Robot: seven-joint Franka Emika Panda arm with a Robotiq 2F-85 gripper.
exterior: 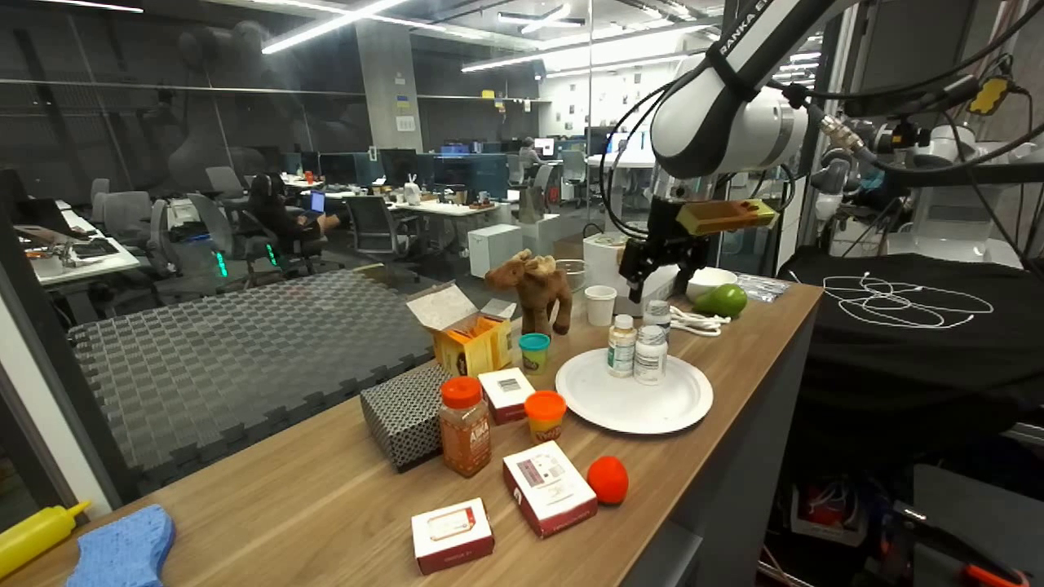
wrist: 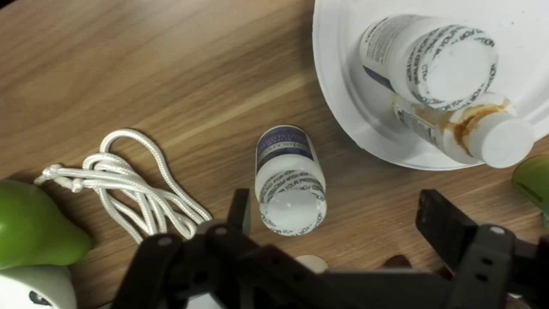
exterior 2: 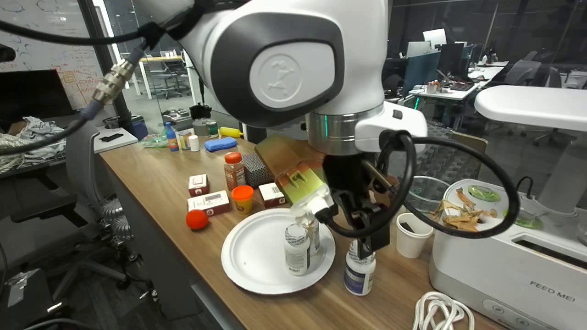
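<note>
My gripper is open above the table, its two black fingers wide apart with nothing gripped. In the wrist view, a white pill bottle with a blue label (wrist: 285,146) stands on the wood, nearer the left finger (wrist: 239,211). The same bottle (exterior 2: 360,272) shows below the gripper in exterior view 2, off the plate's edge. A round white plate (exterior: 626,416) carries two more bottles: a white one (exterior: 650,357) and a white-capped one with a brownish stain (wrist: 473,126). Both stand upright beside each other.
Near the bottle lie a coiled white cord (wrist: 139,190) and a green fruit-like object (wrist: 36,226). A paper cup (exterior 2: 412,236) and a white appliance (exterior 2: 512,269) stand close by. Boxes, an orange tub (exterior: 545,416) and a red ball (exterior: 608,479) sit past the plate.
</note>
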